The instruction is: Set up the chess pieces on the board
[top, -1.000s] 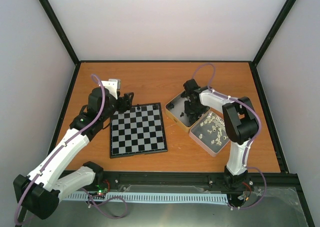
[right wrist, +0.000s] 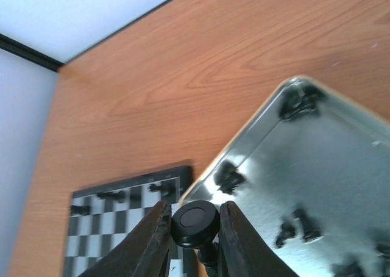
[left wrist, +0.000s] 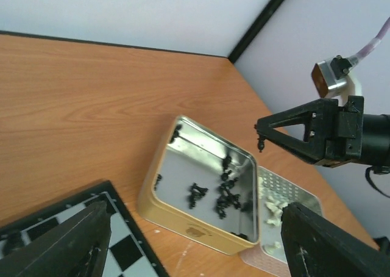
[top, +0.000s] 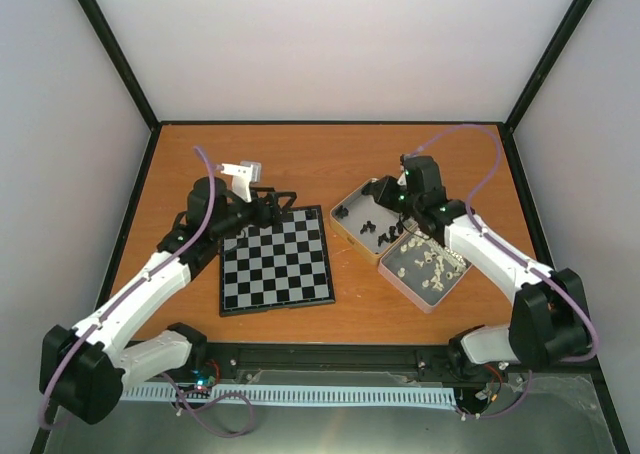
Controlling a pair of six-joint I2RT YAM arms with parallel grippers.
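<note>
My right gripper is raised above the tray of black pieces (top: 351, 224), shut on a black chess piece (right wrist: 195, 225) held upright between its fingertips. More black pieces (right wrist: 298, 103) lie scattered in that tray. The chessboard (top: 275, 264) is left of the trays, with a few black pieces (right wrist: 109, 195) standing along its far side. My left gripper (top: 280, 204) hangs open over the board's far part, nothing visible between its fingers.
A pinkish tray of white pieces (top: 425, 269) sits beside the black tray, toward the front right. Bare wooden table (top: 260, 154) lies behind the board and trays; walls surround the table.
My right gripper has lifted up out of the black tray with a piece, its arm swinging upright. My left gripper has moved right, further over the board.
</note>
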